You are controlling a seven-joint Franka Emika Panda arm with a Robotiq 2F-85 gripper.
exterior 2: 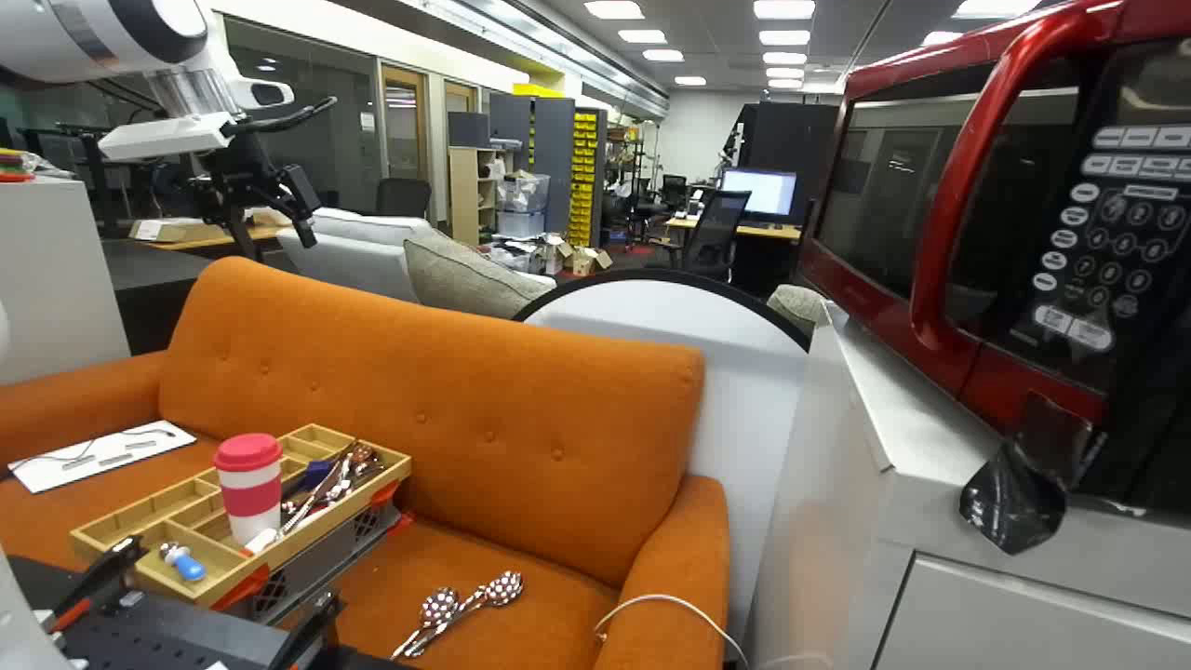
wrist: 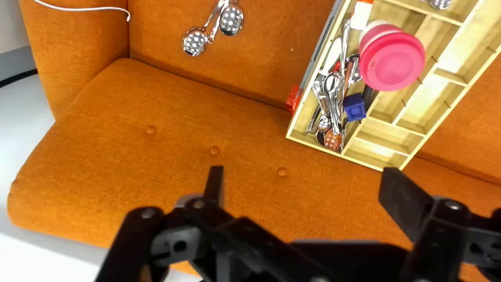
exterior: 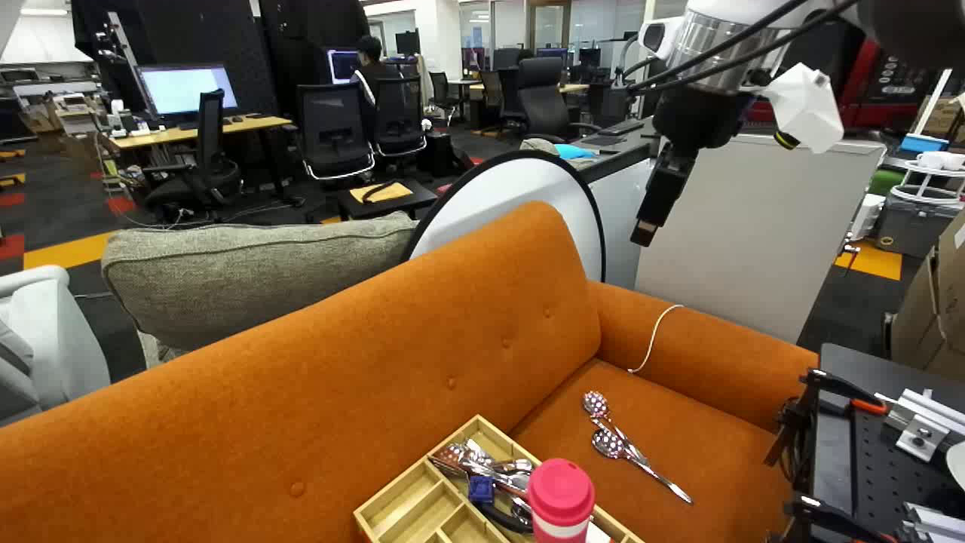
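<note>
My gripper is open and empty, held high above the orange sofa near its backrest. A wooden compartment tray (wrist: 345,156) lies below, with metal cutlery (wrist: 332,96) heaped in its long compartment. A blue cube (wrist: 354,107) sits next to the cutlery. The pink and white lidded cup (exterior 2: 249,491) stands upright in the tray. A small blue-handled item (exterior 2: 185,562) occupies a corner compartment. Outside the tray, two slotted spoons (exterior: 617,443) lie crossed on the sofa seat.
A white cable (exterior: 653,339) hangs over the sofa arm. The white board (exterior 2: 100,456) lies on the seat beyond the tray. A red microwave (exterior 2: 983,212) stands on a white cabinet. Black clamps (exterior: 841,388) edge the dark table.
</note>
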